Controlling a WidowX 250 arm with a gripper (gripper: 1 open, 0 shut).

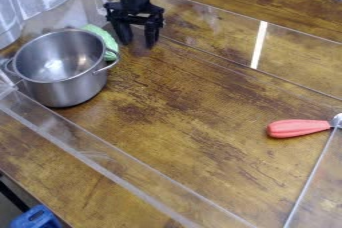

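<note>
My black gripper [135,24] hangs at the top left, low over the wooden table just behind and right of a large steel pot [60,77]. It is open and holds nothing. A light green object [104,39] lies between pot and gripper, partly hidden by the pot. A red-handled utensil [297,128] lies at the right, its far end out of view.
Clear panels border the wooden table [187,112]. A white strip [259,44] is at the back right, and a blue object [38,217] sits at the lower left corner. The middle is clear.
</note>
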